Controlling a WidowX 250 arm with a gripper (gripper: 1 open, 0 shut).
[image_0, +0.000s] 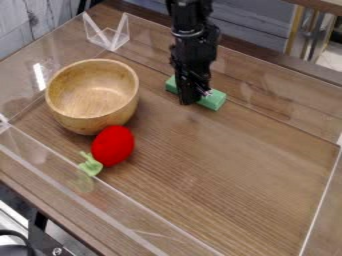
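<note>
My dark gripper reaches down from the top centre, its tips low over a green block on the wooden table. It covers part of the block and looks shut, with nothing visible between its fingers; whether it touches the block is unclear.
A wooden bowl stands at the left, with a red object with a green end just below it. A clear wire-like object is at the upper left. The right and front of the table are clear.
</note>
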